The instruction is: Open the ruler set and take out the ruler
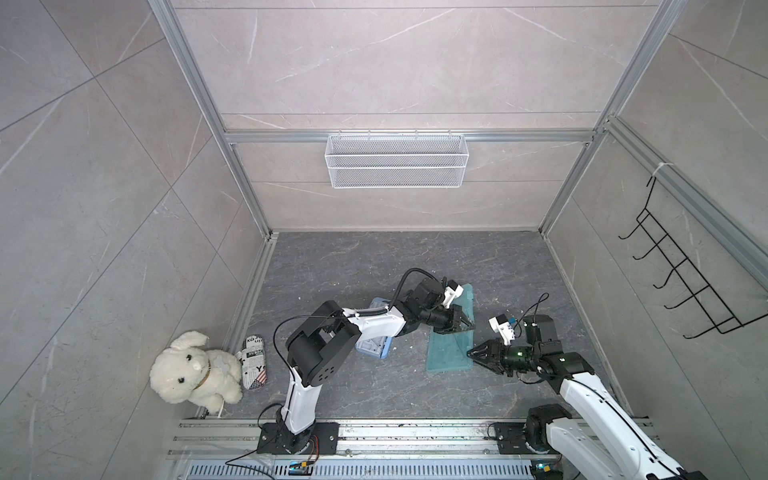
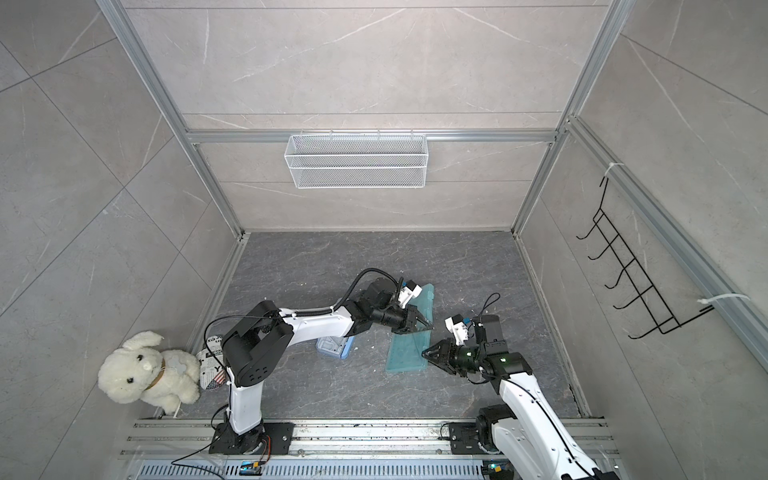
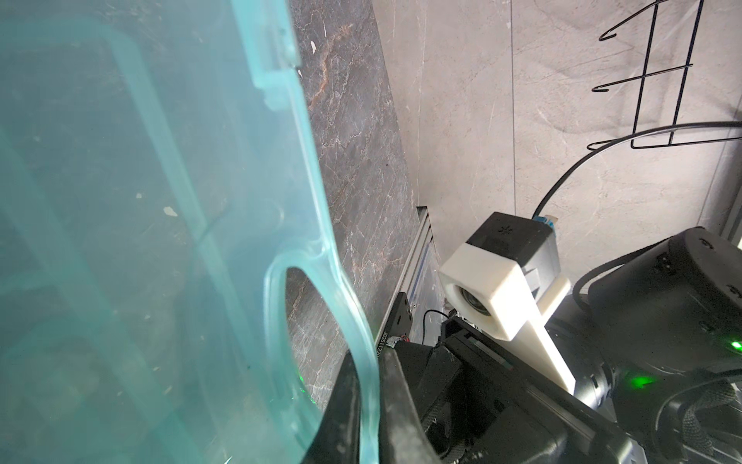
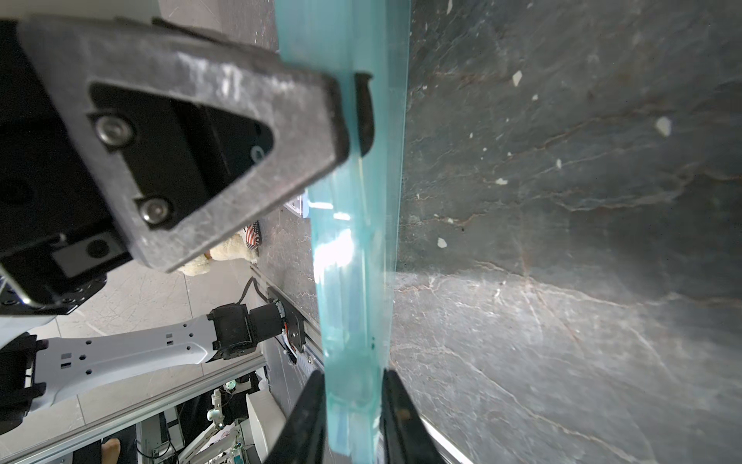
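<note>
The ruler set is a translucent teal case (image 1: pixel 449 352), held broad face up between the arms in both top views. In the left wrist view my left gripper is shut on the rim of the case's handle, beside its oval opening. The right gripper is part open, one finger on each side of the case's narrow edge, near its lower end in the right wrist view. Whether those fingers touch the plastic is hard to tell. Paler bands (image 3: pixel 166 147) show through the case, but no ruler can be told apart clearly.
A blue-rimmed box (image 1: pixel 373 346) lies under the left arm. At the far left sit a white plush dog (image 1: pixel 196 372) and a printed pouch (image 1: pixel 253 362). A white wire basket (image 1: pixel 397 161) and a black hook rack (image 1: pixel 680 264) hang on the walls. The back floor is clear.
</note>
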